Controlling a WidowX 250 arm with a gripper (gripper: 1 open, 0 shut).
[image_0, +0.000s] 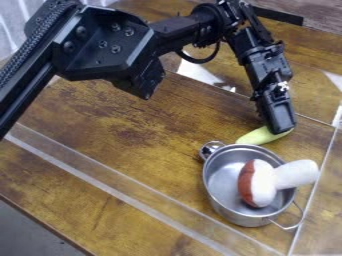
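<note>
A black robot arm reaches in from the upper left, its gripper pointing down at a long pale green vegetable lying on the wooden table behind the pot. The fingertips are at the vegetable's right part; whether they are open or shut on it is hard to see. A steel pot holds a reddish-brown and white toy mushroom with a white cylindrical stem.
The wooden table is clear to the left of the pot. Transparent strips run along its front and right side. Some white pieces lie behind the arm.
</note>
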